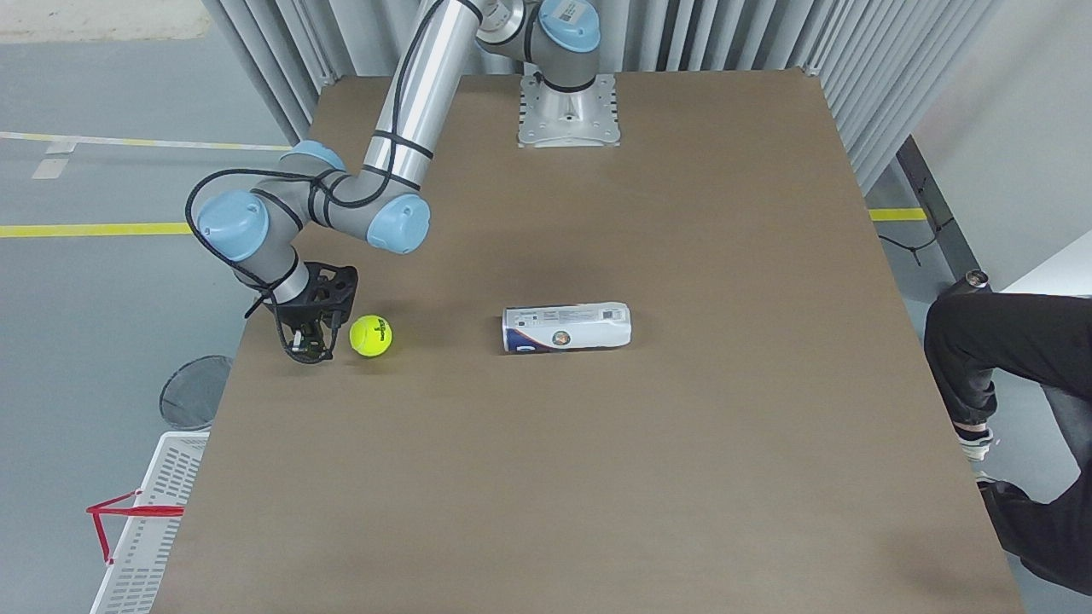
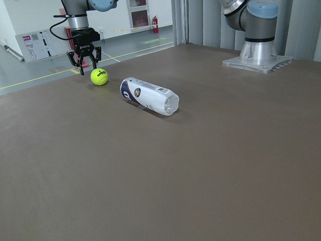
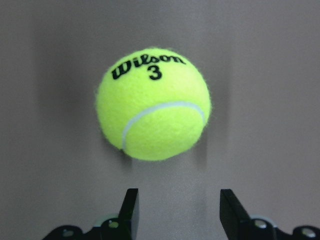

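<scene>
A yellow tennis ball (image 1: pixel 370 336) rests near the table's left edge, just beside my gripper (image 1: pixel 312 343). In the wrist view the ball (image 3: pixel 152 105), marked Wilson 3, lies beyond both fingertips, and my gripper stands open with only bare table between its fingers. In the left view the gripper (image 2: pixel 85 69) hangs low next to the ball (image 2: pixel 99 76). A white cylindrical pack (image 1: pixel 566 327) with a blue end lies on its side toward the middle of the table.
The table (image 1: pixel 665 471) is otherwise clear. Off its left side are a white basket (image 1: pixel 148 553) with red handles and a mesh bin (image 1: pixel 193 394). A person's legs (image 1: pixel 1008 358) are at the right, beside the table. The arm's base (image 1: pixel 568 128) stands at the back.
</scene>
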